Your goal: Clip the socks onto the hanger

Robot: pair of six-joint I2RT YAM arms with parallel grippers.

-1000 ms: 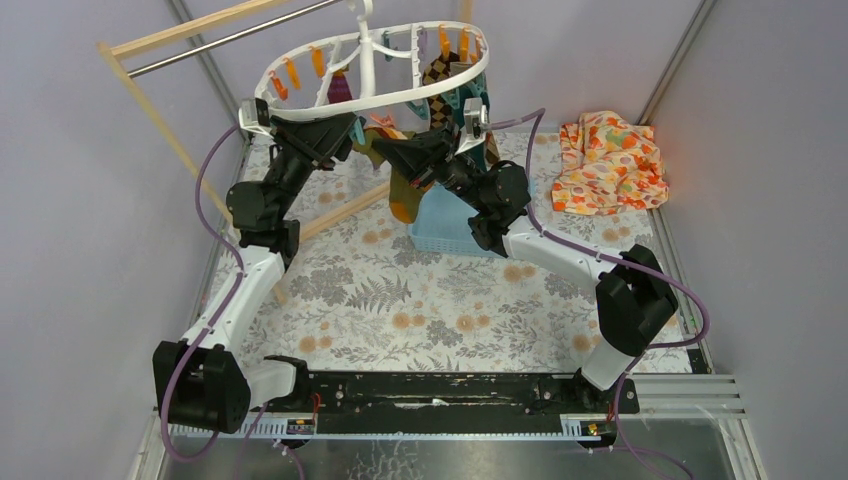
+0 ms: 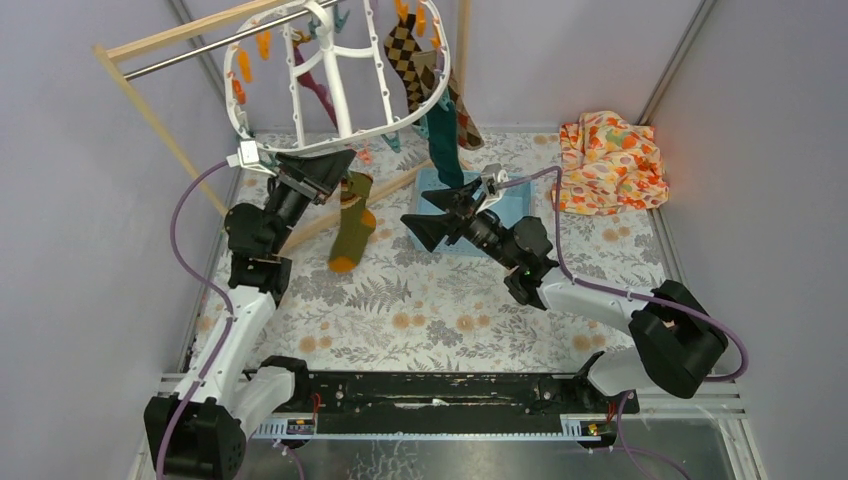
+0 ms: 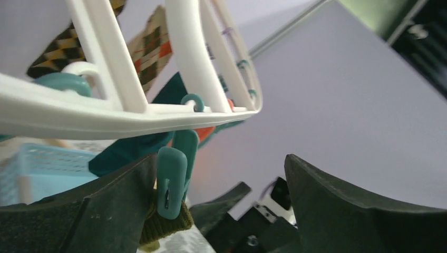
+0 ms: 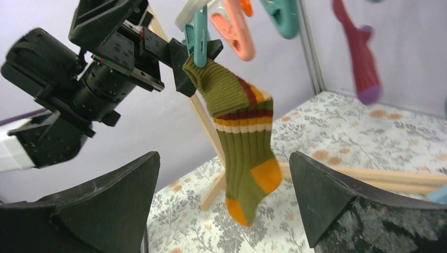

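The white clip hanger (image 2: 340,110) hangs at the top. An olive sock with orange heel and toe (image 2: 350,230) (image 4: 245,153) dangles below a teal clip (image 3: 171,182) (image 4: 200,37), which appears to hold its cuff. My left gripper (image 2: 330,175) is at that clip, fingers apart on either side of it in the left wrist view. My right gripper (image 2: 430,215) stands open to the right of the sock, its fingers spread with the sock seen between them at a distance. Other socks, checkered (image 2: 405,60), teal (image 2: 443,140) and maroon (image 4: 358,58), hang from other clips.
A blue basket (image 2: 510,205) lies behind my right gripper. A patterned orange cloth (image 2: 610,160) lies at the back right. A wooden stand (image 2: 150,120) frames the hanger on the left. The front middle of the floral surface is clear.
My right gripper has backed away down and to the right from the sock, which now hangs free of it. The hanger has swung left, and the left arm has shifted slightly down.
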